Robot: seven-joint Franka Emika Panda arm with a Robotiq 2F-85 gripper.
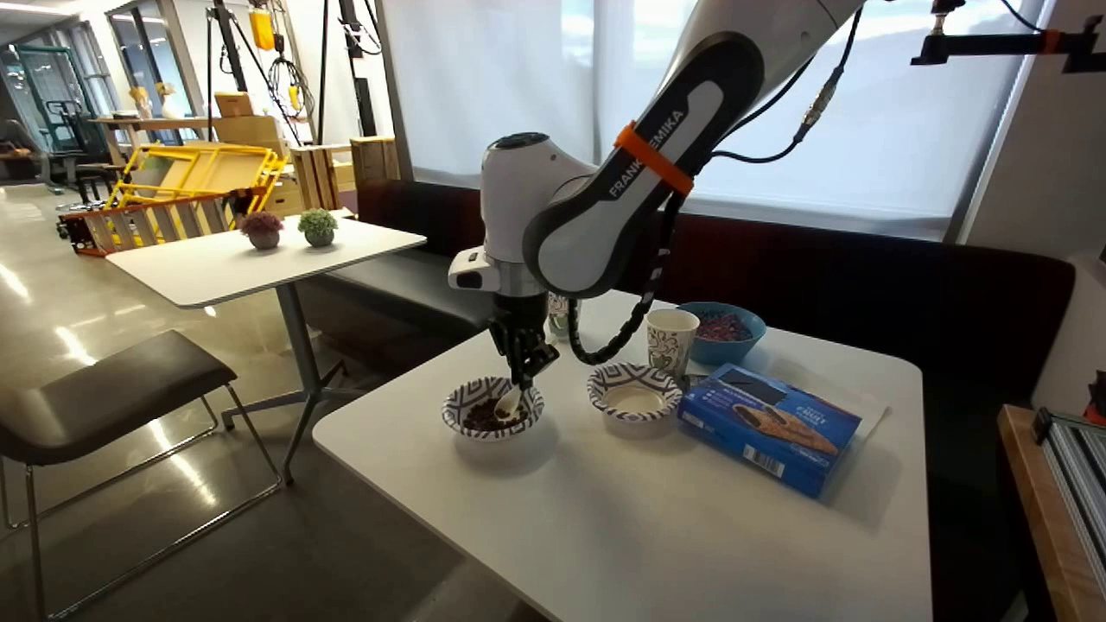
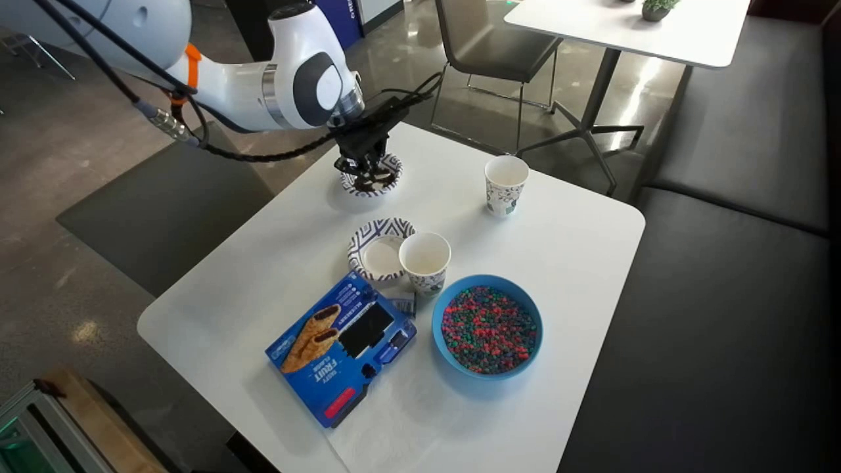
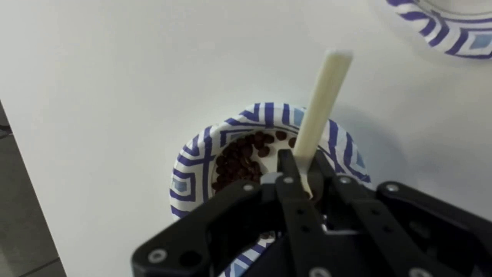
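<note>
A patterned paper bowl (image 1: 492, 430) with small dark brown pieces (image 3: 237, 161) in it stands near the table's left edge in exterior view 1. Directly above it is my gripper, shut on a pale spoon (image 3: 323, 104). The handle sticks up past the fingers in the wrist view, while the spoon's pale head (image 1: 509, 404) is down inside the bowl. My fingers hide part of the bowl and most of the head in the wrist view. A second patterned bowl (image 2: 364, 243), with no dark pieces in it, sits beside the first, apart from it.
Close to the second bowl are a paper cup (image 2: 426, 264), a blue snack box (image 2: 331, 347) and a blue bowl (image 2: 538, 331) of coloured bits. Another paper cup (image 2: 504, 189) stands alone near the table's edge. The table (image 1: 622, 529) is clear in front of the bowls.
</note>
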